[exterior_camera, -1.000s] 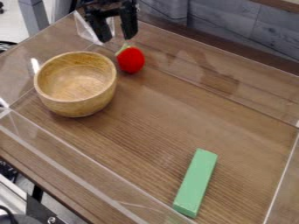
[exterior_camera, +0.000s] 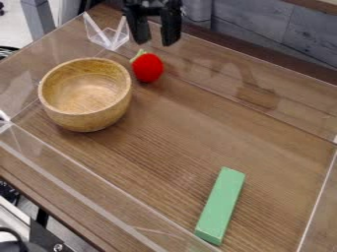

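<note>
My gripper is a dark shape at the top centre of the camera view, standing open above a red round object with a small pale green top. A wooden bowl sits at the left, below and left of the red object. A long mint-green block lies near the bottom right.
The wooden table is mostly clear through the middle and right. A clear, crumpled-looking item lies left of the gripper at the top. The table's left edge shows at the lower left.
My gripper has shifted slightly at the top of the view, its shape changing from frame to frame. The red object, bowl and green block stay where they were.
</note>
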